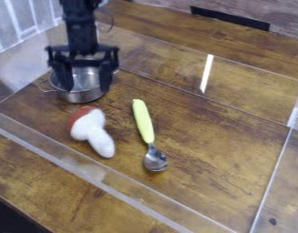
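Note:
My black gripper (82, 65) is at the upper left, over a metal pot (78, 91), its fingers apart and somewhat blurred. In front of the pot lies a white object with a red end (93, 131), apart from the gripper. To its right lies a spoon with a pale yellow-green handle (144, 121) and a metal bowl end pointing toward the front.
The wooden table (224, 146) is clear at the right and front. Transparent edges run along the left, front and right of the work area. A thin white strip (207, 73) lies at the back right.

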